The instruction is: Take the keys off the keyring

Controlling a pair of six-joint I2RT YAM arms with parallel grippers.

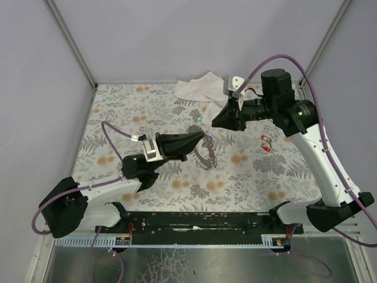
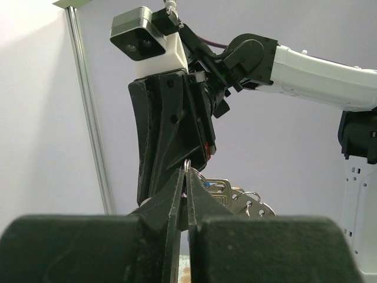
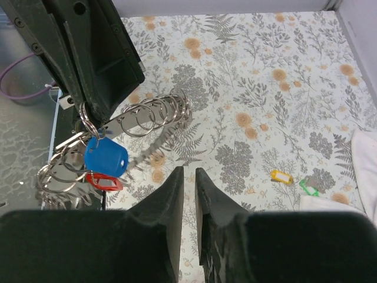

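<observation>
The keyring with its keys [image 1: 207, 156] hangs from my left gripper [image 1: 200, 135], which is shut on it at the wire ring [image 2: 186, 167]. In the right wrist view, several keys on wire loops dangle below the left fingers, with a blue tag [image 3: 105, 157] and a red one [image 3: 105, 181] among them. My right gripper [image 1: 218, 122] is a short way to the right of the left one, its fingers [image 3: 172, 218] close together with a small gap and nothing seen between them.
A white cloth [image 1: 200, 88] lies at the back of the floral table [image 1: 118, 106]. A yellow tag [image 3: 281, 176], a green piece [image 3: 309, 187] and red pieces [image 1: 265, 143] lie loose on it. The left part of the table is clear.
</observation>
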